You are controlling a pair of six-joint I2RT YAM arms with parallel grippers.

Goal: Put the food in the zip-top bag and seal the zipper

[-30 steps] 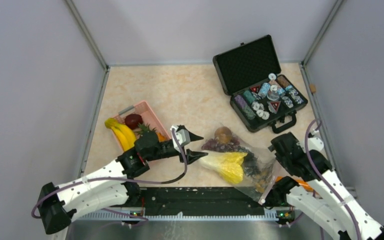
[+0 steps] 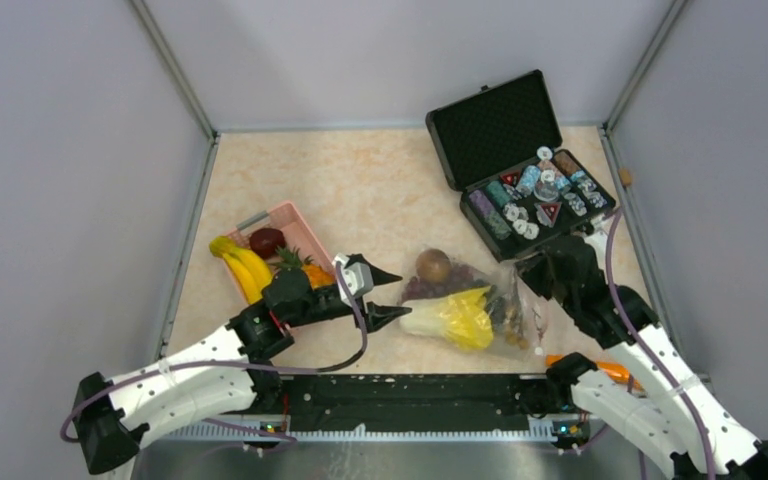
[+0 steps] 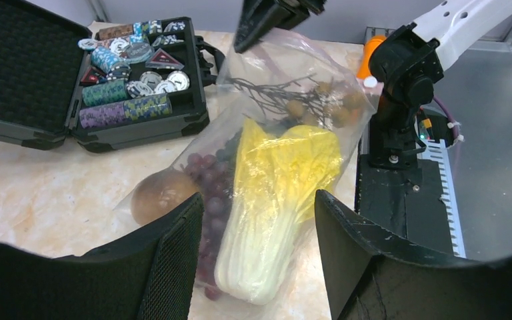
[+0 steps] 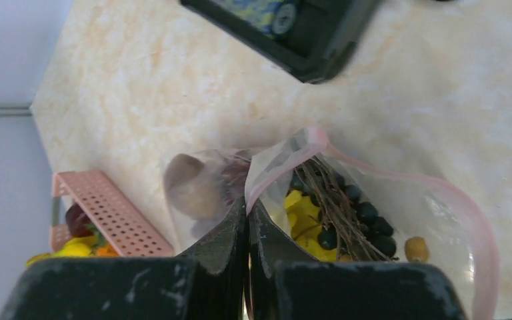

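Note:
The clear zip bag (image 2: 455, 295) holds a brown round fruit (image 3: 160, 197), grapes (image 3: 207, 173), a pale and yellow leafy vegetable (image 3: 267, 207), and dark and brown small items. My right gripper is shut on the bag's pink-edged mouth, lifting it; the mouth gapes beside the fingers in the right wrist view. My left gripper (image 2: 395, 292) stands open at the bag's left end, nothing between its fingertips.
A pink basket (image 2: 300, 230) of fruit sits at left. An open black case of poker chips (image 2: 495, 130) stands behind the bag. An orange item (image 2: 600, 365) lies at front right. The back left table is clear.
My right gripper has risen and moved back and inward, pulling the bag's open end up off the front edge. The left arm has shifted only slightly.

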